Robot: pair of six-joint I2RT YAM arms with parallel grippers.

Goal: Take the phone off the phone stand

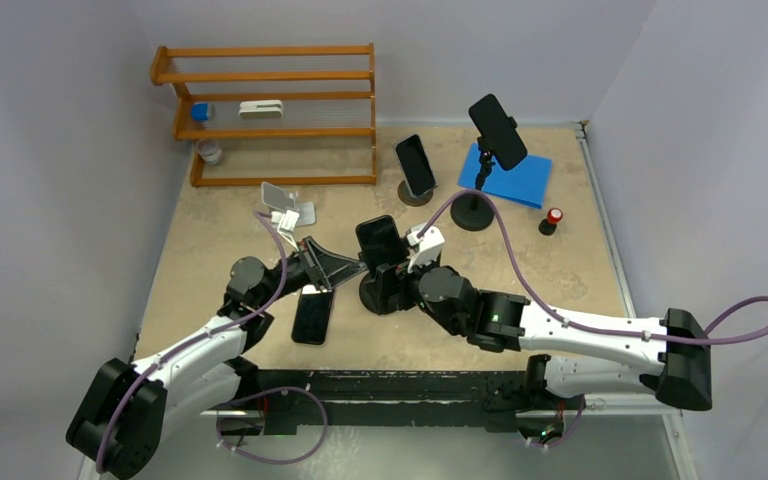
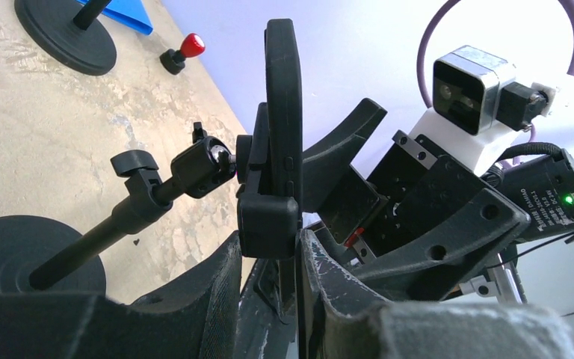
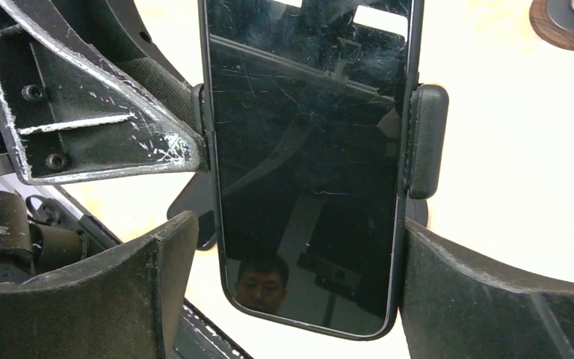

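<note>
A black phone point(image 1: 378, 240) point(image 3: 306, 164) sits upright in the clamp of a stand point(image 2: 131, 213), whose round base is on the table. My left gripper point(image 1: 358, 268) is at the clamp's left side, its fingertips at the bottom block of the holder, seen edge-on; whether it grips cannot be told. My right gripper point(image 1: 400, 280) is over the phone's lower end from the right, one finger at each side of it, part open; contact on both sides is unclear.
Another phone point(image 1: 312, 318) lies flat at the front. Behind are two phones on stands point(image 1: 415, 165) point(image 1: 497, 130), a white stand point(image 1: 305, 213), a blue folder point(image 1: 530, 185), a red-topped object point(image 1: 550, 222) and a wooden rack point(image 1: 270, 178).
</note>
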